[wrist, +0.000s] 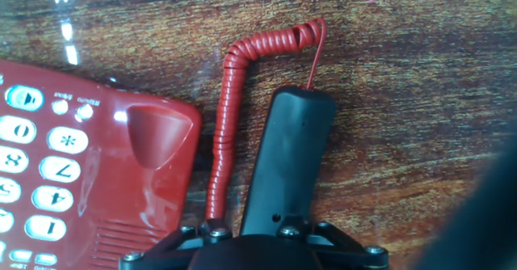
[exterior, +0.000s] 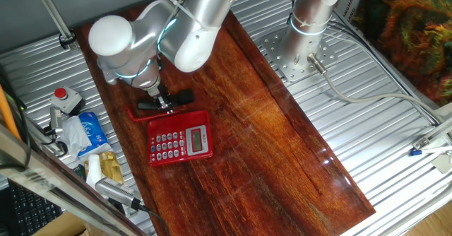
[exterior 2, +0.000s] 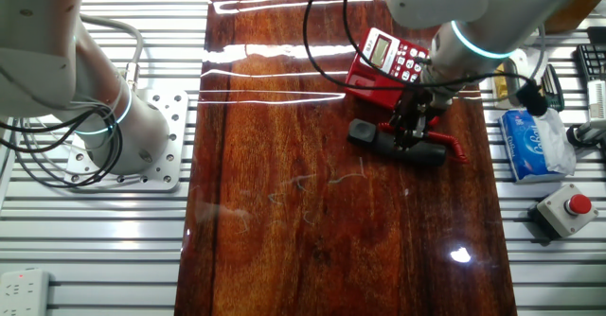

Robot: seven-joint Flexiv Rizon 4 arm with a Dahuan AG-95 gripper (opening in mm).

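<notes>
A red desk telephone with a keypad and small display lies on the wooden table; part of its keypad side shows in the wrist view. Its black handset rests off the cradle, alongside the phone's body. A coiled red cord runs beside the handset and joins its far end. My gripper is down over the handset's middle, pointing at the table. In the wrist view the handset passes beneath the gripper's dark body, which hides the fingertips. Whether the fingers are closed on it cannot be made out.
The wooden tabletop is bare away from the phone. Past its edge are a tissue pack, a red emergency button box and a white handheld device. The arm's base stands on the slatted metal surface opposite.
</notes>
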